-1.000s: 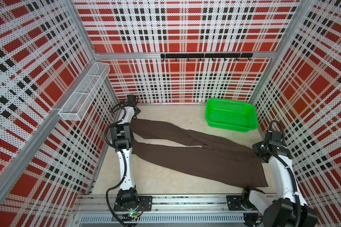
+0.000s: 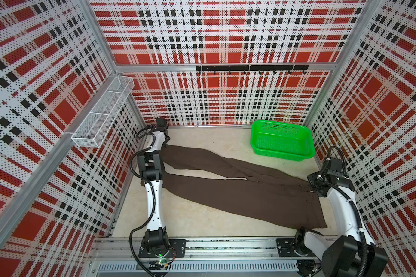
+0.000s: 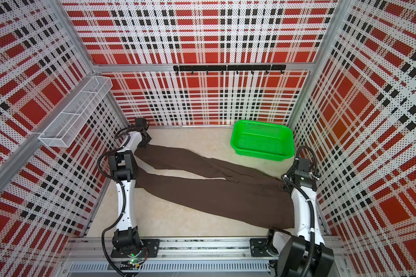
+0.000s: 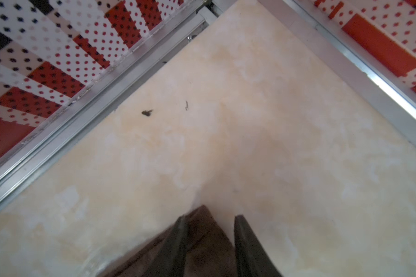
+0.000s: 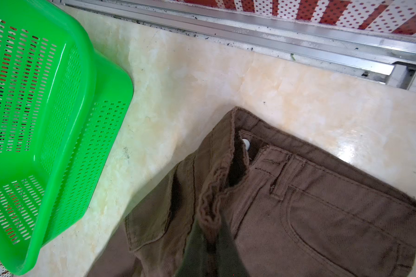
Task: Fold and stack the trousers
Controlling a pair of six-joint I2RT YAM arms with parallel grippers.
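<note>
Brown trousers (image 2: 245, 198) lie spread across the floor, legs toward the left, waist at the right. In the left wrist view my left gripper has its fingers apart around a leg-end corner (image 4: 201, 217), low at the back-left; whether it touches the cloth is unclear. My right gripper is at the waistband (image 5: 328, 180), shut, with a bunched edge of the trousers at its fingertips in the right wrist view. The left arm hides part of the leg ends in both top views.
A green basket (image 2: 282, 152) stands at the back right, close behind the waist end. A white wire rack (image 2: 101, 113) hangs on the left wall. Bare floor lies at the back middle and front left. Walls close in on three sides.
My left gripper has lowered slightly and shifted a little right at the leg end. The right gripper has shifted very slightly; the trousers look unchanged.
</note>
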